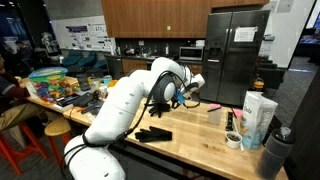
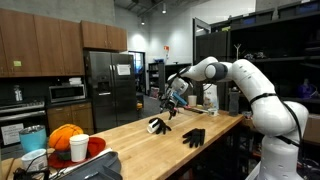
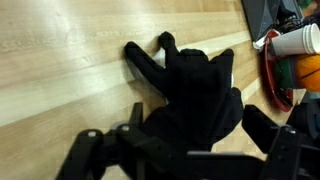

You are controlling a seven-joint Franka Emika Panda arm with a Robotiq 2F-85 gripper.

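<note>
A black glove (image 3: 196, 88) lies rumpled on the wooden table, some white showing at its edges. In the wrist view it fills the middle, right between the two spread fingers of my gripper. From the second exterior view, my gripper (image 2: 172, 106) hangs low over this black glove (image 2: 158, 126); contact cannot be made out. A second black glove (image 2: 194, 137) lies flat nearby, nearer that camera. My fingers stand open, with no grasp on the cloth visible.
Beyond the glove in the wrist view sit a red tray (image 3: 271, 72), a white cup (image 3: 296, 41) and a dark grey object (image 3: 262, 14). A bag (image 1: 257, 118) and a dark canister (image 1: 275, 152) stand at one table end. Bare wood (image 1: 205, 140) lies between.
</note>
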